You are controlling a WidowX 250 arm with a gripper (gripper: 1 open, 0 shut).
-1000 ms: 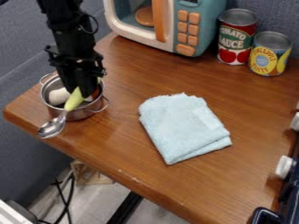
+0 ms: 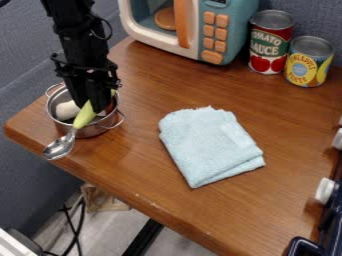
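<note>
My black gripper hangs down over a small steel pot near the table's left edge. Inside the pot are a white round item and a pale green-yellow object just under the gripper. A steel spoon leans out over the pot's front toward the lower left. The fingertips are dark and partly hidden, so I cannot tell whether they hold anything.
A folded light blue cloth lies mid-table. At the back stand a toy microwave, a tomato can and a yellow can. A dark appliance borders the right edge. The table's centre is taken up by the folded cloth.
</note>
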